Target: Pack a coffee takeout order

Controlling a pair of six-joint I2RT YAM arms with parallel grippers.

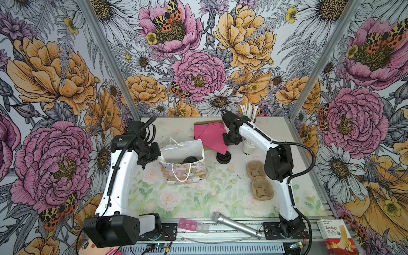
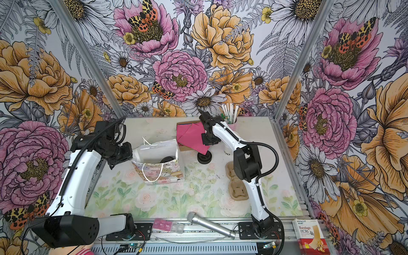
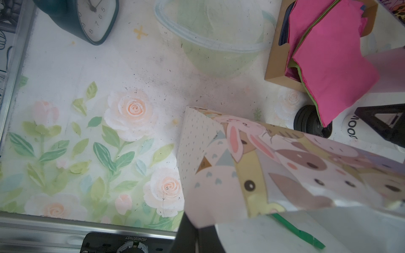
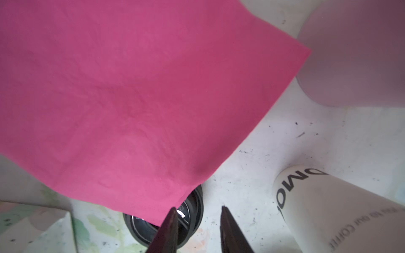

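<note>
A paper bag with animal faces (image 1: 196,172) stands upright with its top open; a dark round object (image 1: 190,160) shows inside. My left gripper is shut at the bag's upper left corner; whether the thin rim lies between its fingers is hidden. Pink napkins (image 4: 143,97) spill from a brown box, one corner over a black lid (image 4: 194,210). My right gripper hovers there with its fingers apart and nothing between them, one finger close to the napkin's tip. A white printed cup (image 4: 333,210) stands to its right.
A brown cup carrier (image 1: 260,187) lies right of centre. Behind the white cup, straws (image 1: 249,111) stand in a pink holder (image 4: 354,63). A microphone (image 1: 238,225) lies along the front rail. The front middle of the table (image 1: 221,195) is clear.
</note>
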